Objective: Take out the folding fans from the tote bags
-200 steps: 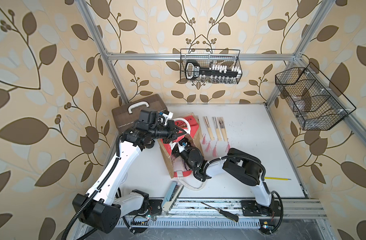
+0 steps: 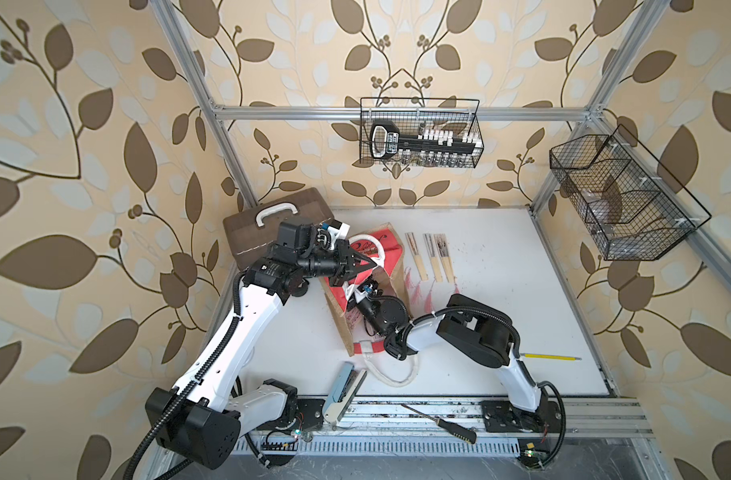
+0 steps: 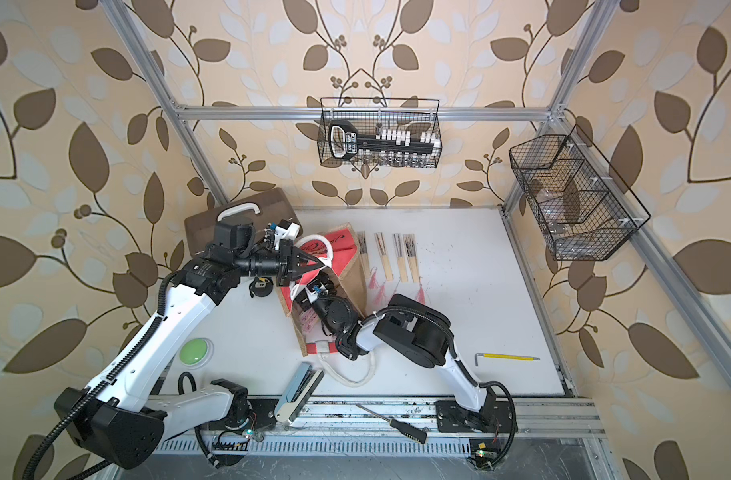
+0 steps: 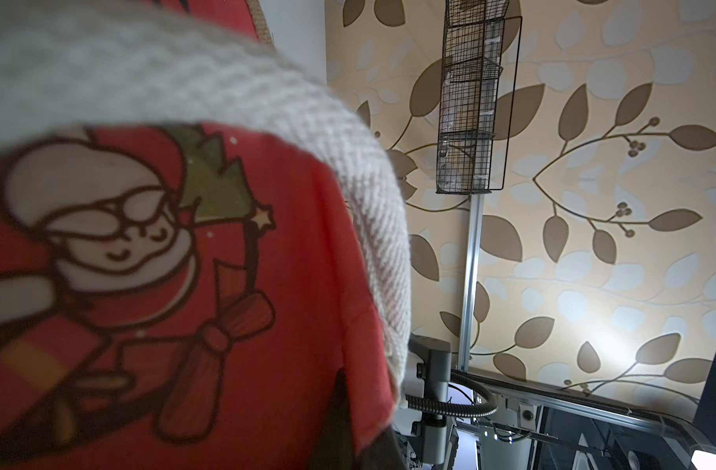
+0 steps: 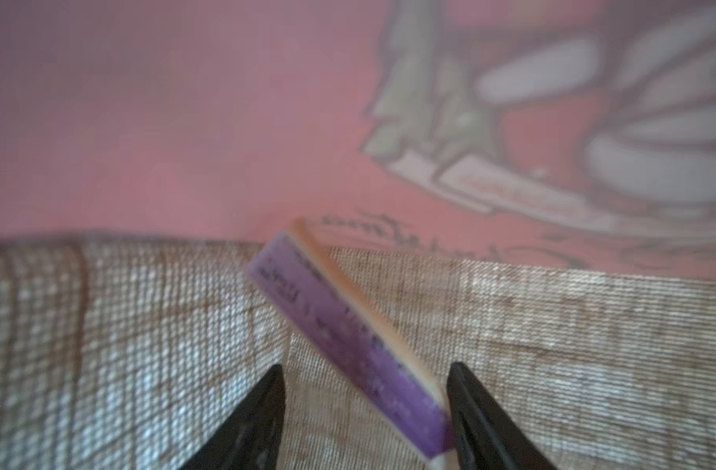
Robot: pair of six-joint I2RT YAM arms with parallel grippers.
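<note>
The tote bag point(image 2: 391, 249), red and tan with white handles, stands mid-table. In the left wrist view my left gripper is shut on the red cloth of its rim, beside the white handle point(image 4: 385, 227). My right gripper reaches inside the bag, its fingers point(image 5: 257, 419) apart. Between them lies a folding fan point(image 5: 346, 344) with a purple face and tan edge, slanted across the woven lining; its near end overlaps or touches the right-hand finger. Several folding fans point(image 3: 384, 256) with pink tassels lie side by side right of the bag.
A brown case point(image 2: 253, 228) stands back left. A stapler point(image 2: 343, 393) lies near the front edge, a screwdriver point(image 2: 441, 424) on the front rail, and a yellow hex key point(image 2: 551, 357) at right. Bare table point(image 2: 501, 264) spreads right of the fans.
The bag's near end and its front handle have shifted about. My right gripper has moved slightly inside the bag's mouth. The left arm stays nearly still.
</note>
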